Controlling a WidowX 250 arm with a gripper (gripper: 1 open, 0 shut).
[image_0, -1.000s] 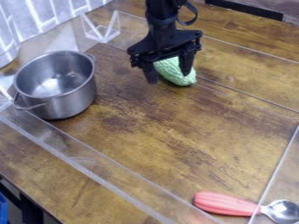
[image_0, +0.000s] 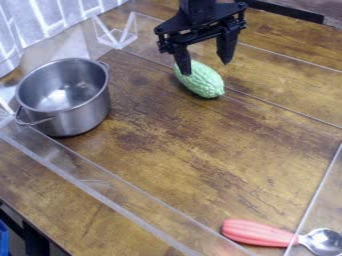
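My black gripper (image_0: 201, 52) hangs over the upper middle of the wooden table, its two fingers spread apart and pointing down, with nothing seen between them. Just below it lies a pale green, textured oblong vegetable (image_0: 203, 83), partly hidden at its upper end by the gripper.
A steel pot (image_0: 67, 105) with a wire handle stands at the left. A spoon with a pink handle (image_0: 261, 231) lies at the bottom right. Clear plastic edging runs along the left and right sides. The middle and right of the table (image_0: 214, 160) are otherwise bare.
My gripper has risen toward the back, away from the green vegetable, uncovering more of it. The pot and spoon look unchanged.
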